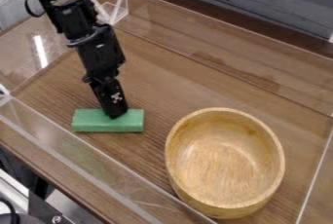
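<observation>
A green rectangular block (108, 122) lies flat on the wooden surface, its long side running roughly left to right. The black gripper (115, 105) comes down from the upper left, its tip low at the block's upper edge. Whether its fingers are apart or closed on the block cannot be made out.
A yellow round bowl (224, 162) stands to the right of the block, near the lower edge of the view. The wooden surface (235, 67) is clear at the centre and upper right.
</observation>
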